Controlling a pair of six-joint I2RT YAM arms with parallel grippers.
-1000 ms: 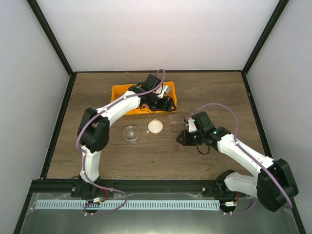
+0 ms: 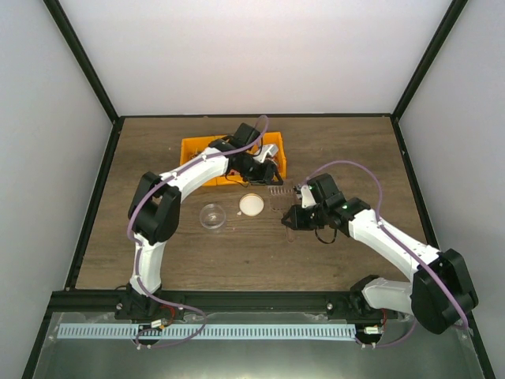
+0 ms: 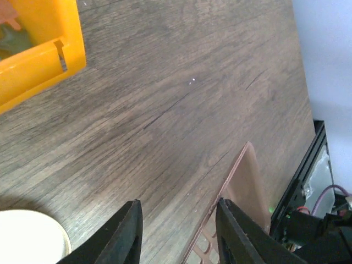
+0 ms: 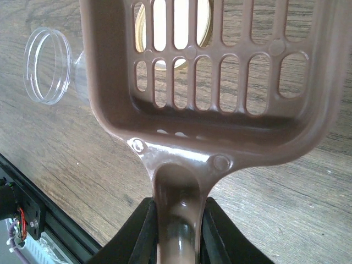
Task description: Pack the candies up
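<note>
My right gripper is shut on the handle of a brown slotted scoop, and the scoop's pan appears empty. In the left wrist view the scoop rises beside one finger of my left gripper; the fingers stand apart with the scoop's rim between them. Whether that finger touches the rim, I cannot tell. From above, my left gripper is at the bin's front right corner. Several candies lie in the orange bin, largely hidden by my left arm from above. A clear round jar stands left of a pale lid.
Dark rails edge the front of the wooden table, and white walls close the sides and back. Free wood lies at the right rear and across the front left. Both grippers are close together near the middle.
My right gripper has shifted slightly left and up in the top view, carrying the scoop. My left gripper has come slightly forward from the bin, towards the scoop. Jar and lid are unmoved.
</note>
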